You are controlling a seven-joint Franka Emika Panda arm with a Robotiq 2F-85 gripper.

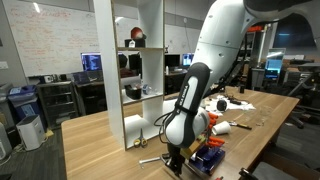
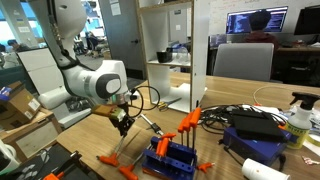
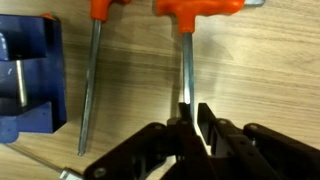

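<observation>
In the wrist view, a T-handled hex key with an orange handle points its grey shaft down toward me. My gripper is shut on the lower end of that shaft; the dark fingers partly hide the tip. A second orange-handled hex key is to the left, clear of the fingers. Farther left is part of a blue rack. From exterior view 2, the gripper is low over the table's near part, left of the blue rack, which has several orange handles around it. Whether the held key touches the table, I cannot tell.
A white shelf tower rises behind the arm. To the right of the rack are a black case, a white cylinder and a spray bottle. Scissors rest near the tower's base. Bare wood is open at the left.
</observation>
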